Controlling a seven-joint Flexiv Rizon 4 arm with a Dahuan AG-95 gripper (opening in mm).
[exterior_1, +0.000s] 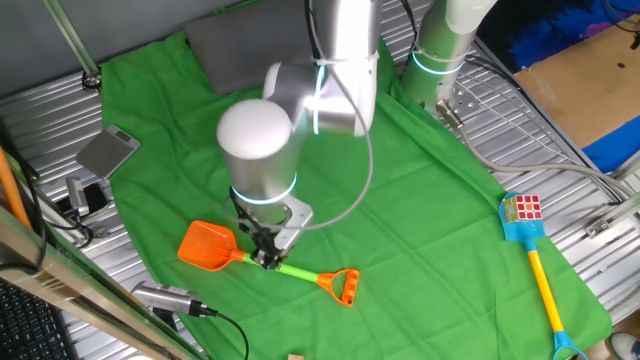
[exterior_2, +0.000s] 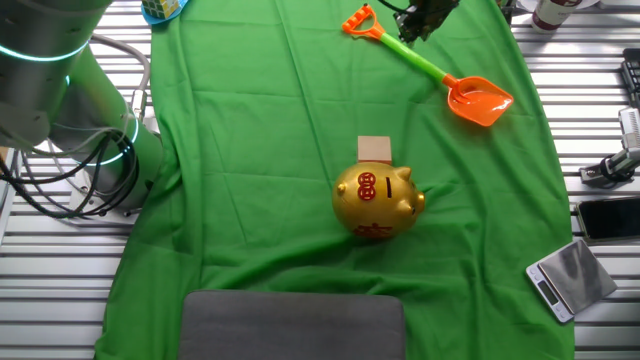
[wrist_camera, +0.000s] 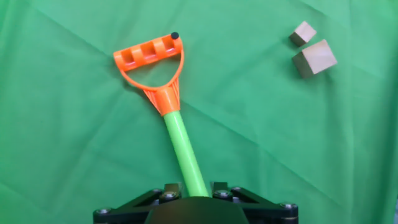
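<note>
A toy shovel lies on the green cloth, with an orange scoop (exterior_1: 207, 246), a green shaft (exterior_1: 297, 272) and an orange D-shaped handle (exterior_1: 348, 287). My gripper (exterior_1: 268, 262) is over the shaft, on the scoop side of its middle. In the wrist view the open gripper has one finger on each side of the green shaft (wrist_camera: 183, 149), with gaps showing beside it. Its height above the cloth cannot be told. From the other side, the dark gripper (exterior_2: 422, 24) appears by the shaft (exterior_2: 415, 60), the scoop (exterior_2: 479, 101) to its right.
A gold piggy bank (exterior_2: 376, 203) stands beside a wooden block (exterior_2: 374, 148). Two wooden blocks lie off the handle end, a larger block (wrist_camera: 315, 58) and a smaller block (wrist_camera: 303, 33). A blue-and-yellow shovel (exterior_1: 543, 285) bears a Rubik's cube (exterior_1: 523, 208) at the right edge.
</note>
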